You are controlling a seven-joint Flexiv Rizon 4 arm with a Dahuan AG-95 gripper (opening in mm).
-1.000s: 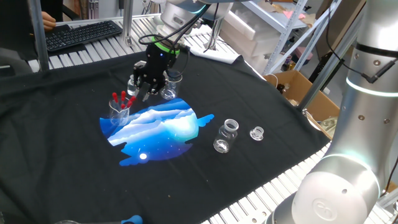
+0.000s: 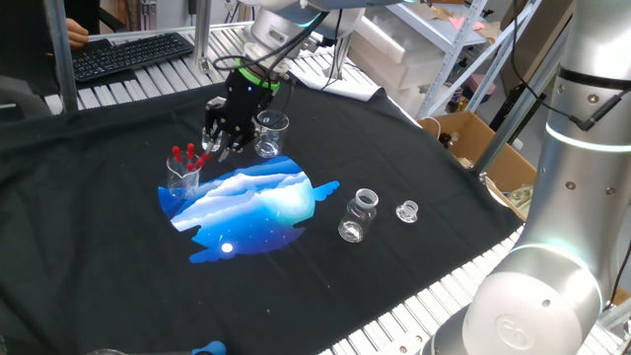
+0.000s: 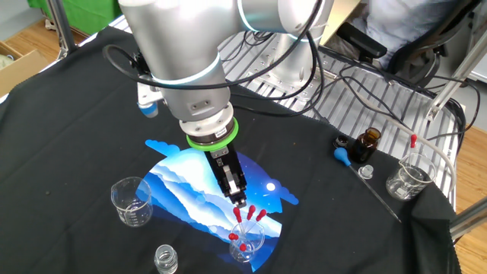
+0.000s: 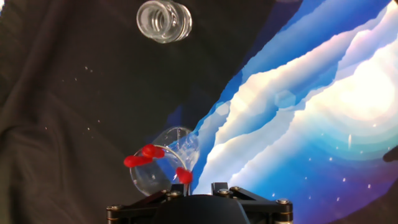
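A small glass beaker (image 3: 247, 245) holds several droppers with red bulbs (image 3: 251, 212), and stands at the edge of the blue printed mat (image 3: 179, 183). My gripper points down close beside this beaker, its two fingertips apart with nothing visible between them. In the wrist view one red bulb (image 4: 184, 175) lies right by the left fingertip; whether they touch I cannot tell. From the first exterior side, the gripper (image 2: 225, 148) is just right of the red bulbs (image 2: 190, 150), low over the cloth.
An empty beaker (image 3: 132, 202) and a small glass jar (image 3: 166, 259) stand near the gripper. A clear bottle (image 2: 358, 215) and a glass stopper (image 2: 407, 211) lie beyond the mat. A brown bottle (image 3: 366, 144), a blue-bulbed dropper (image 3: 342, 157) and another beaker (image 3: 411, 176) are at the side.
My gripper has moved slightly left and lower in exterior view 1. The beaker with the red-bulbed droppers has shifted a little left too. Other glassware stands unchanged.
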